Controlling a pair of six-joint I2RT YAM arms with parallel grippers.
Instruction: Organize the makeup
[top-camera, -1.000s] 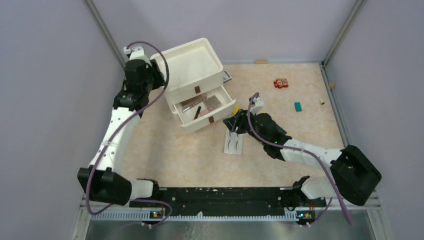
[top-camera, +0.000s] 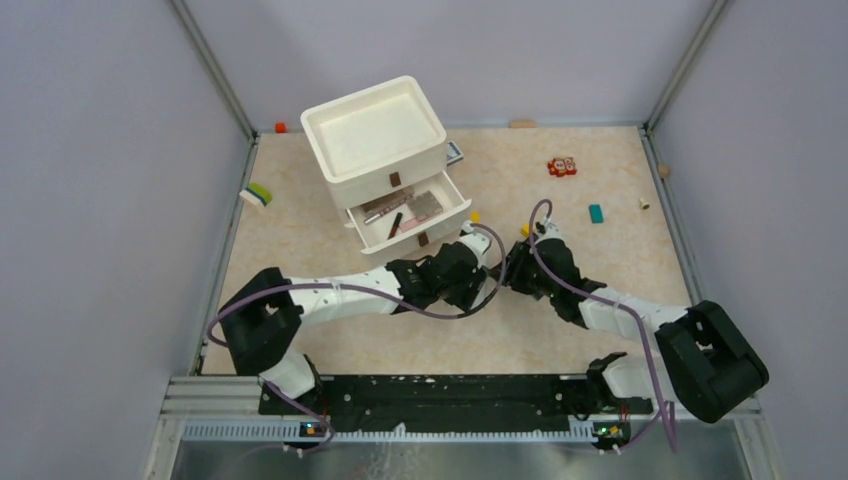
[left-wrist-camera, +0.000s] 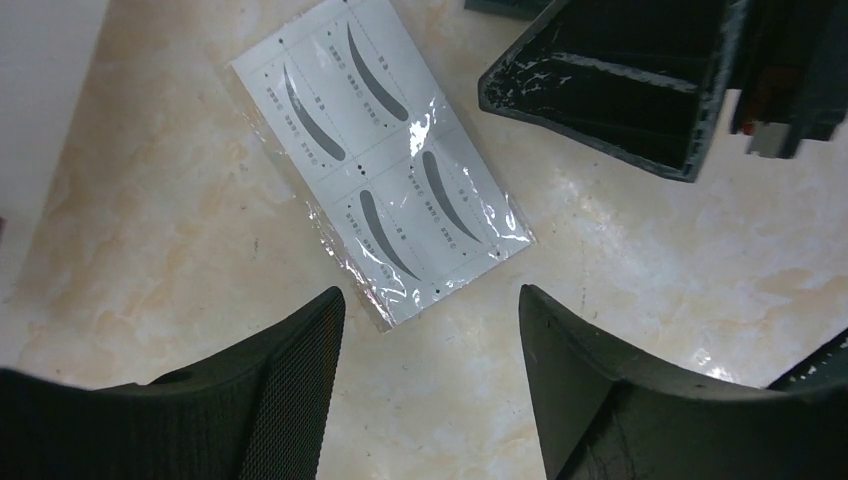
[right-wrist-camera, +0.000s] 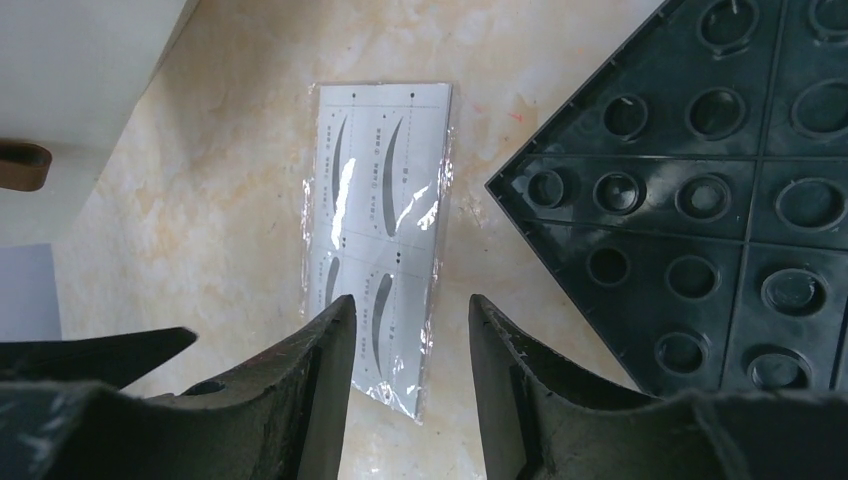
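A flat packet of curved strips (left-wrist-camera: 395, 160) in clear plastic lies on the table, seen in both wrist views, largely hidden by the arms from above. My left gripper (top-camera: 480, 275) is over it, fingers apart, nothing between them. My right gripper (top-camera: 505, 265) is close beside, also open, above the packet's end. The white organizer (top-camera: 372, 122) has its lower drawer (top-camera: 452, 218) pulled out, holding a black stick (top-camera: 395, 224), a silvery tube and other items.
A dark dimpled pad (right-wrist-camera: 680, 230) lies beside the packet. A red figure (top-camera: 561, 166), teal block (top-camera: 595, 213) and small cylinder (top-camera: 643, 203) lie at right, a sponge (top-camera: 255, 195) at left. The front-left table is mostly clear.
My left arm has swung from beside the organizer's top rightward and down over the packet. My right gripper has shifted a little right; the grippers now nearly meet.
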